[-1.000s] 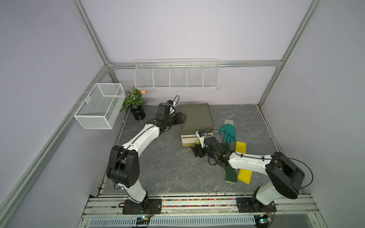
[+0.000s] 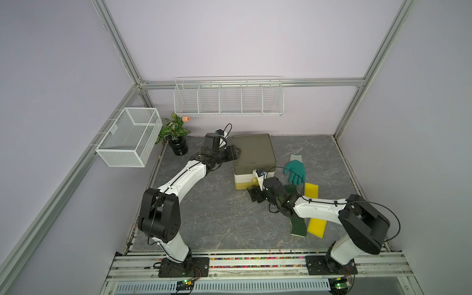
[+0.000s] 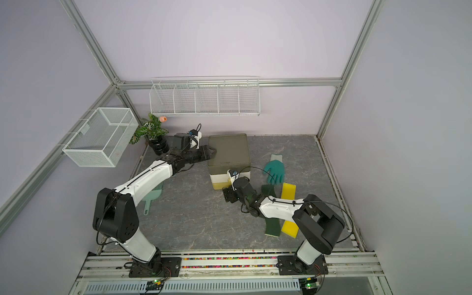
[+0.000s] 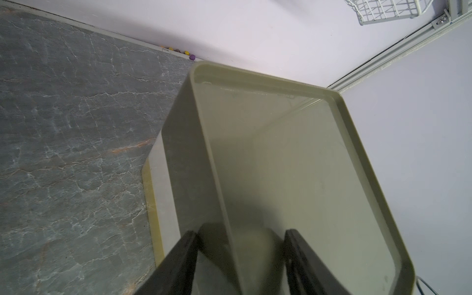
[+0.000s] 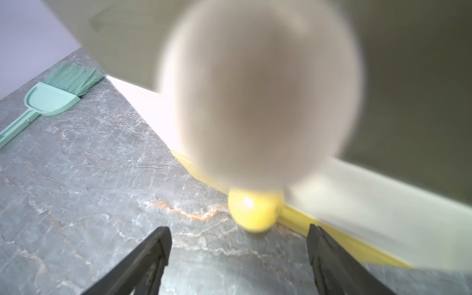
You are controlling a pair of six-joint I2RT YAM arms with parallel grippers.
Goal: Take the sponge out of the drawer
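An olive-lidded cabinet [image 2: 253, 150] stands at the back middle of the table. Its front has a white drawer [image 2: 243, 178] above a yellow one [image 2: 242, 186]. No sponge shows inside; the drawer interiors are hidden. In the right wrist view a large blurred white knob [image 5: 263, 88] fills the upper middle, with a yellow knob [image 5: 255, 209] below it. My right gripper is open in front of the cabinet, its fingers apart and empty. My left gripper stands part open at the cabinet's left upper edge, one finger on each side of that edge.
Right of the cabinet lie a teal glove [image 2: 295, 172], a yellow strip [image 2: 317, 223] and a dark green strip [image 2: 298, 225], partly under my right arm. A potted plant [image 2: 178, 142] and a hand brush [image 3: 153, 194] are at the left. The front middle is clear.
My right gripper moved slightly toward the cabinet. The white drawer's front, slightly out a second ago, now looks flush under the lid. The left arm shows no visible movement.
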